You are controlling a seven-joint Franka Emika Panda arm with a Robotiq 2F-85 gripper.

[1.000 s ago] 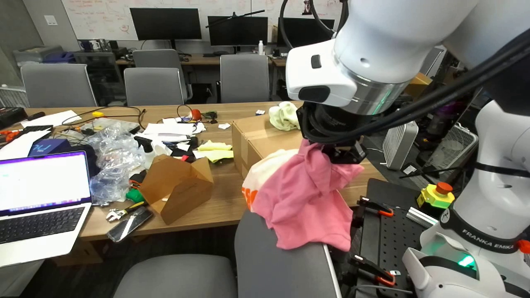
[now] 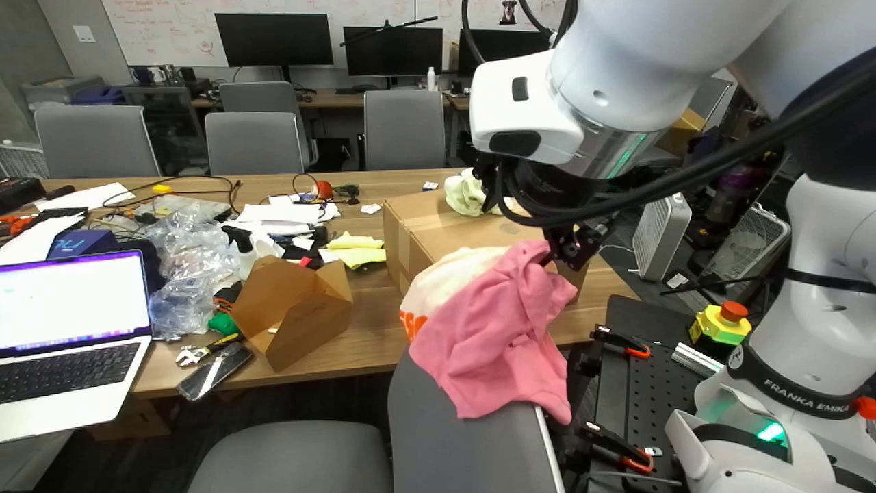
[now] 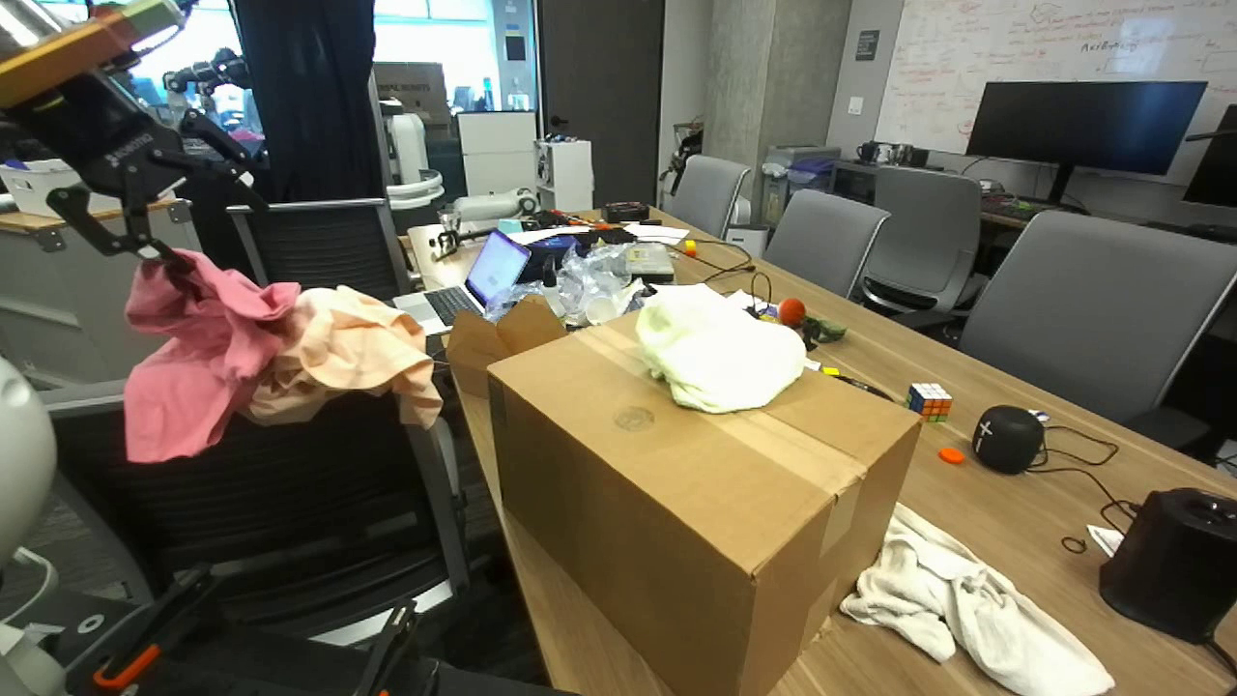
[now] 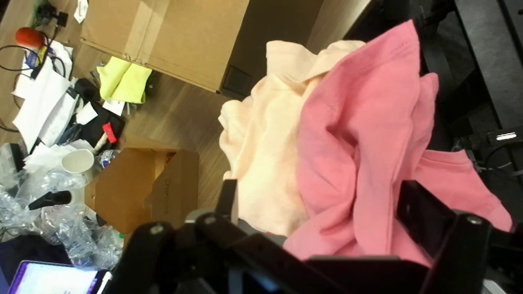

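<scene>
A pink cloth [image 2: 497,341] lies draped over the back of a grey chair [image 2: 439,435], with a crumpled peak near my gripper. Beside it and partly beneath is a peach cloth [image 3: 348,336] on the same chair back. Exterior view 2 has my gripper [image 3: 199,218] open just above the pink cloth [image 3: 191,360], one fingertip at or very near its top fold. Looking down in the wrist view, the fingers stand wide apart, and both the pink cloth [image 4: 363,142] and the peach cloth [image 4: 267,161] lie beneath them. Contact with the fingers is unclear there.
A large cardboard box [image 3: 649,487] on the table bears a pale green cloth [image 3: 719,348]. A white cloth [image 3: 974,603] lies beside it. An open small carton [image 2: 291,316], plastic wrap and a laptop [image 2: 74,329] crowd the table's left side.
My gripper has risen slightly and shifted a little left in exterior view 1. The pink cloth has slid left, and its bunched top beside the gripper has sunk.
</scene>
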